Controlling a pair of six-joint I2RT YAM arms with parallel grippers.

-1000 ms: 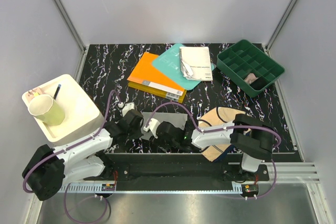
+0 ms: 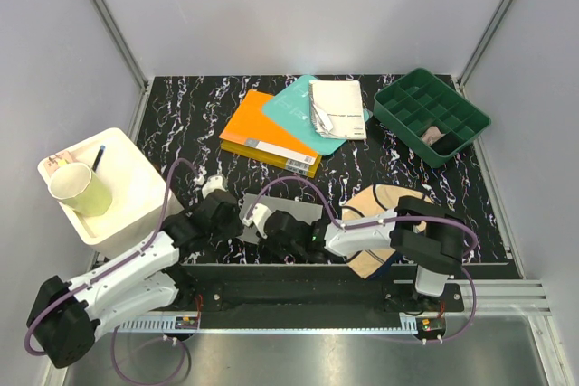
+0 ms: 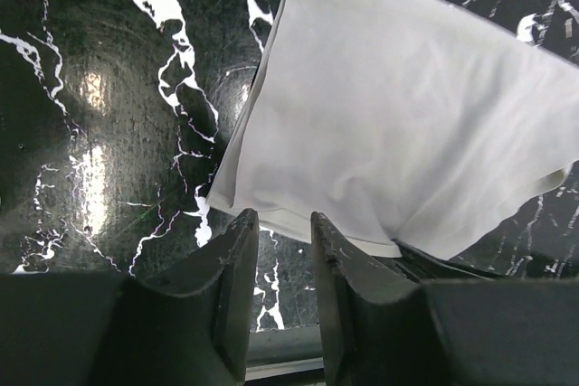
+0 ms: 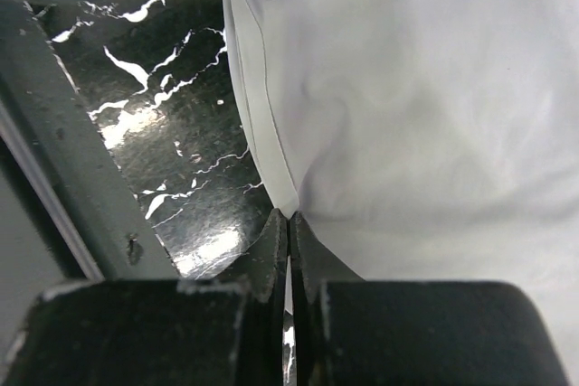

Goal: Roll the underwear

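Observation:
The pale grey underwear (image 2: 297, 209) lies flat and folded on the black marbled table, partly hidden under my arms in the top view. In the left wrist view, my left gripper stands part open at the near left corner of the cloth (image 3: 362, 106), nothing held between its fingers. My right gripper is shut at the cloth's near edge, where creases run in the fabric (image 4: 407, 133) toward its tips. A dark finger of the right gripper also touches that edge in the left wrist view.
A cream bin (image 2: 136, 208) holding a green cup (image 2: 81, 190) stands at the left. Orange and yellow folders (image 2: 262, 133) and booklets (image 2: 339, 108) lie behind, with a green divided tray (image 2: 425, 106) back right. Beige cloth (image 2: 366, 264) lies right.
My left arm has shifted slightly left and toward the front edge. The right arm moved a little left. The underwear looks unmoved in the top view.

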